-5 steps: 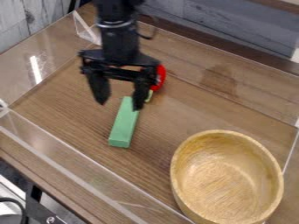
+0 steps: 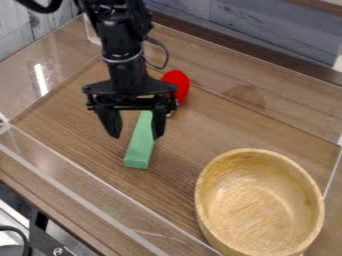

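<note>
My gripper (image 2: 135, 127) hangs over the wooden table at the upper middle, open, its two dark fingers straddling the upper part of a green bar (image 2: 140, 148). The bar lies lengthwise toward the front. Whether the fingertips touch it I cannot tell. A red object (image 2: 177, 84) sits behind the gripper to the right, partly hidden by it.
A large tan bowl (image 2: 259, 208) takes up the front right. The table (image 2: 254, 110) is bare at the right back and at the left. A grey wooden wall runs along the back.
The gripper has come forward and down toward the viewer, over the green bar's upper end, covering more of it. The bar, red object and bowl have stayed put.
</note>
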